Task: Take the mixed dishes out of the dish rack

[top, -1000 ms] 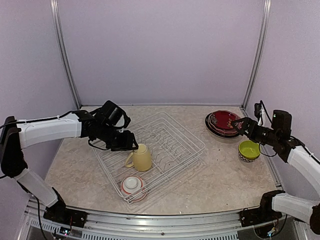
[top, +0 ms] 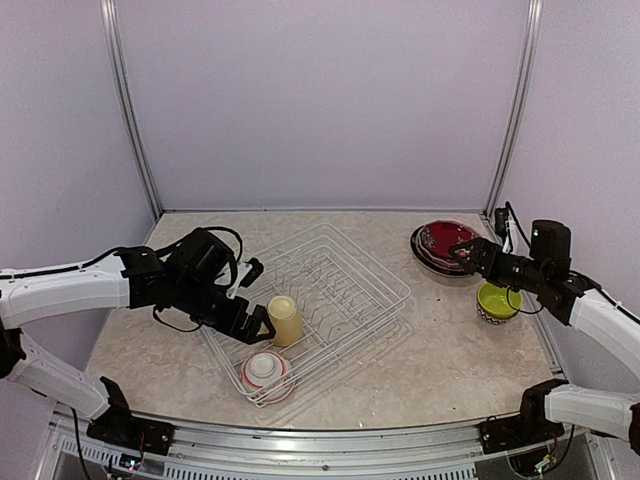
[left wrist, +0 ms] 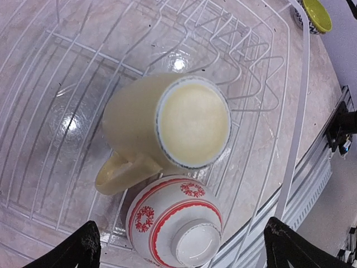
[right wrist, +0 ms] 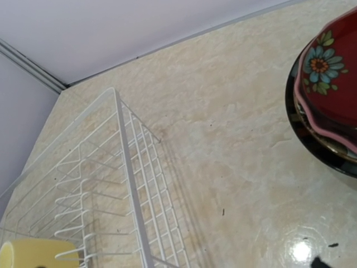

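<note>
The white wire rack (top: 348,282) holds a cream mug (top: 285,318), handle toward the camera in the left wrist view (left wrist: 167,123), and a white bowl with red pattern (top: 263,368), upside down beside it. My left gripper (top: 250,320) is open above the mug and bowl, its fingers at the lower corners of the left wrist view. My right gripper (top: 470,258) is open near the stacked red and black plates (top: 445,240), empty; in its own view it is mostly out of frame.
A green bowl on a patterned one (top: 497,298) stands at the right, below the plates. Bare counter (top: 450,370) lies right of and in front of the rack. Walls enclose the back and sides.
My left gripper has swung toward the front of the rack, lower in the top view, now hiding the mug's handle there. My right gripper has shifted slightly left.
</note>
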